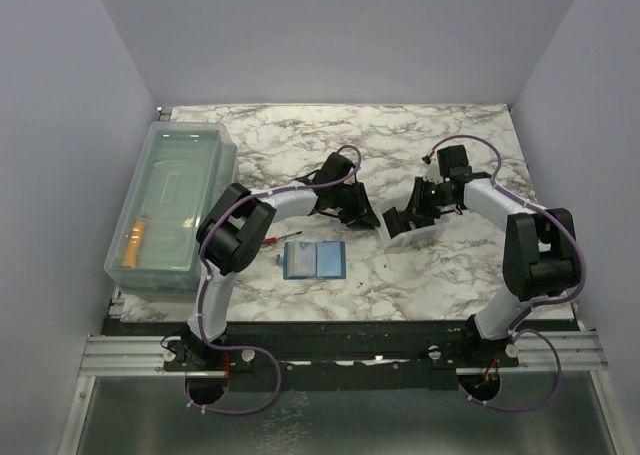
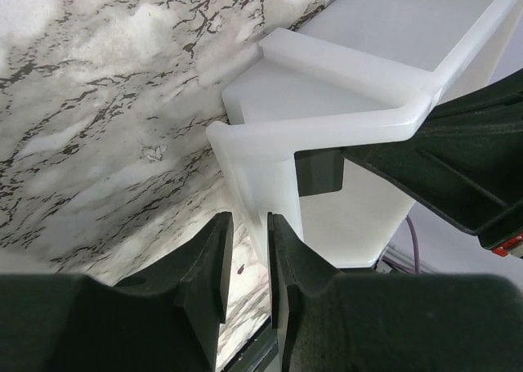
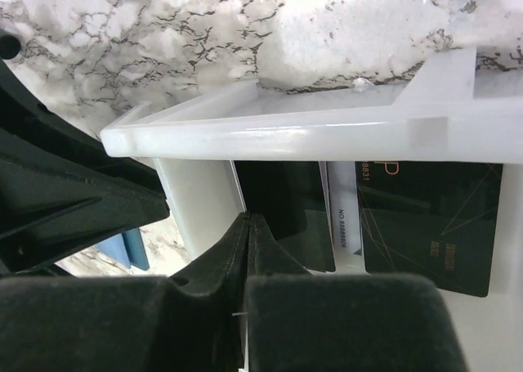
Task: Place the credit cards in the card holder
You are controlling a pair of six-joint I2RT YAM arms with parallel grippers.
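Observation:
The white card holder lies on the marble at right of centre; black cards and a pale card sit in its slots, seen in the right wrist view. My left gripper is at the holder's left end, its fingertips close together against the white end wall; whether anything is between them is unclear. My right gripper is shut over the holder beside the leftmost black card, with nothing visible between its fingers.
Blue card cases lie front centre with a small red-handled tool above them. A large clear bin fills the left side. The back of the table is clear.

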